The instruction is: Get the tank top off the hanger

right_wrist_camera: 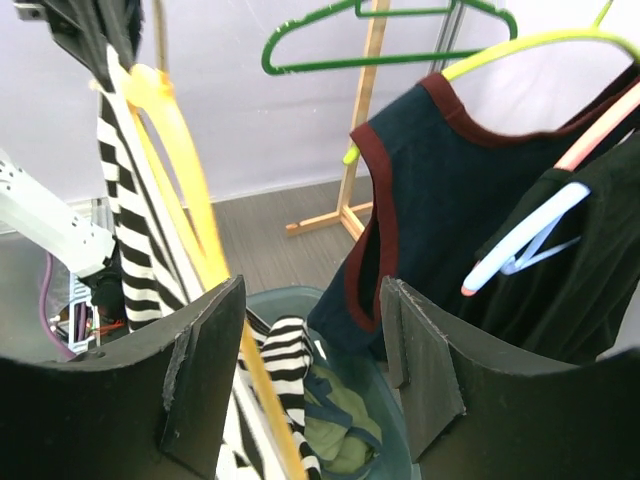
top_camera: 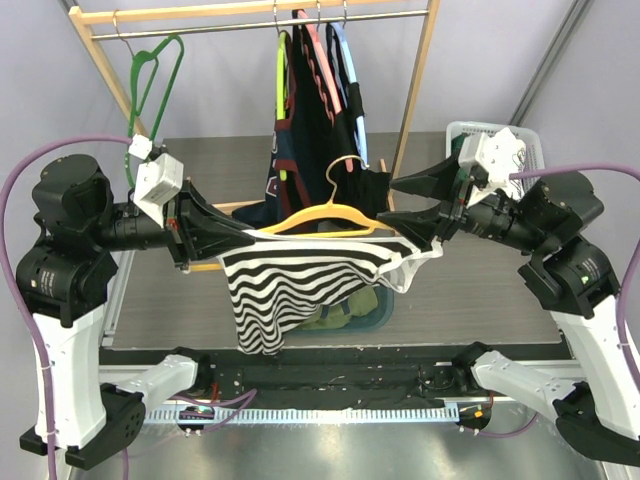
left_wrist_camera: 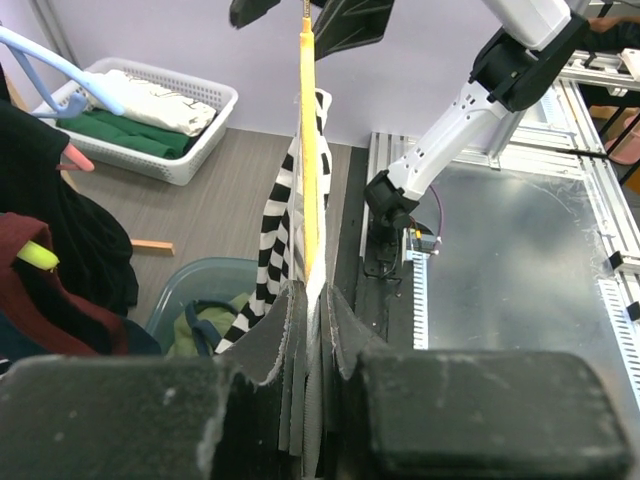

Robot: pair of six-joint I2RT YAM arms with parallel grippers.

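A black-and-white striped tank top [top_camera: 310, 275] [right_wrist_camera: 135, 220] is on a yellow hanger [top_camera: 330, 211] [left_wrist_camera: 307, 150] [right_wrist_camera: 180, 140]. My left gripper [top_camera: 245, 237] is shut on the white edge of the top at the hanger's left end; the stripes hang below. My right gripper [top_camera: 417, 205] stands open at the hanger's right end. In the right wrist view the hanger and top lie along the left side of its opening.
Behind, a rack [top_camera: 405, 110] holds several garments and a green hanger [top_camera: 170, 80]. A grey-green tub [right_wrist_camera: 385, 420] with cloth sits below. A white basket is at the back right.
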